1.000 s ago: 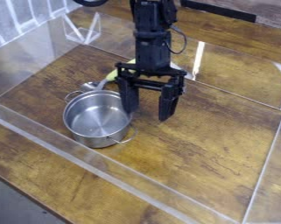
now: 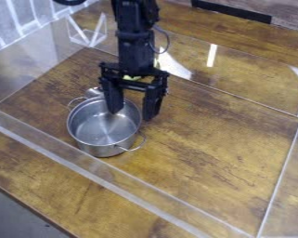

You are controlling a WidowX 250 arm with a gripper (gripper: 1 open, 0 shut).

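Note:
A steel pot (image 2: pixel 104 131) with two side handles sits on the wooden table at the left of the middle. My black gripper (image 2: pixel 134 102) hangs over its back right rim, one finger above the pot's interior and the other just right of it. The fingers stand apart; I cannot tell that anything is between them. Small light and green objects lie partly hidden behind the gripper.
The wooden table (image 2: pixel 219 163) is clear to the right and front of the pot. Transparent panels border the work area on several sides.
The gripper moved left toward the pot. The pot looks unmoved.

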